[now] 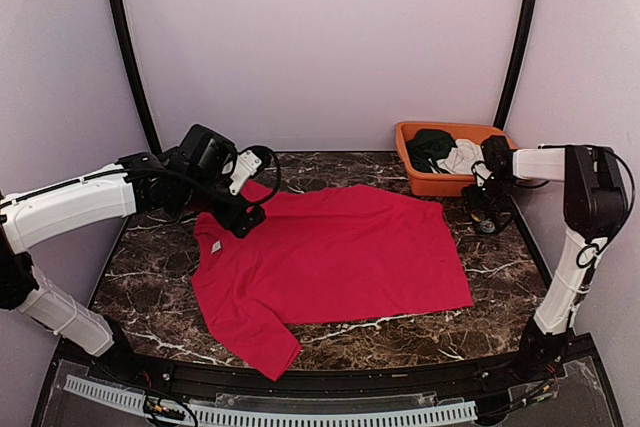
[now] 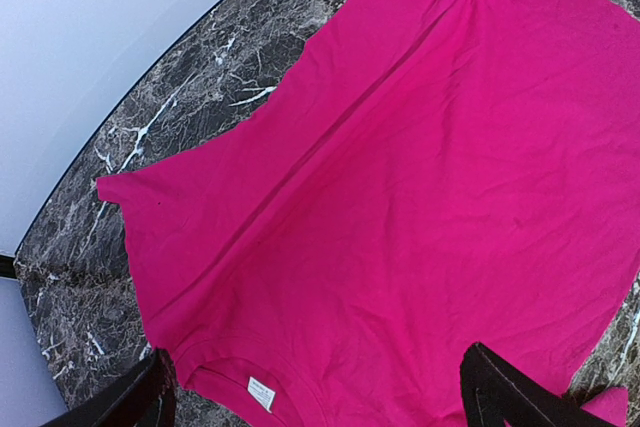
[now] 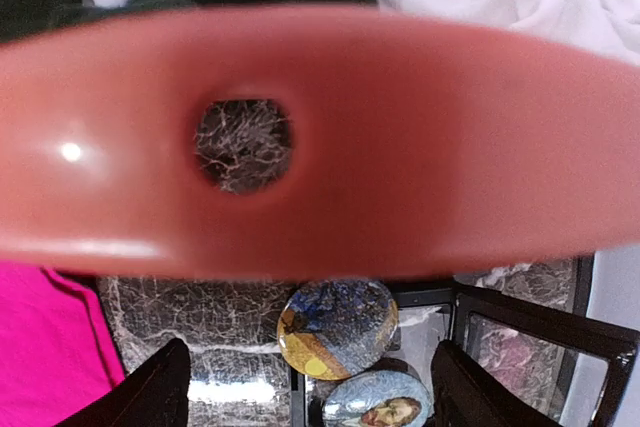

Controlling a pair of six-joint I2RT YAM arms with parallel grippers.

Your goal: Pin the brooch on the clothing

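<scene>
A red short-sleeved garment (image 1: pixel 330 257) lies spread on the dark marble table, pink in the left wrist view (image 2: pixel 420 177). Round brooches, one blue and gold (image 3: pixel 337 327) and an oval pale one (image 3: pixel 375 399), lie in a small black-edged case by the orange bin. My right gripper is over them, its fingers apart on either side, nothing visibly held. My left gripper hangs open above the garment's left part, nothing between its fingers.
An orange bin (image 1: pixel 425 183) with dark green and white clothes stands at the back right; its rim fills much of the right wrist view. Bare table surrounds the garment. Walls enclose the back and sides.
</scene>
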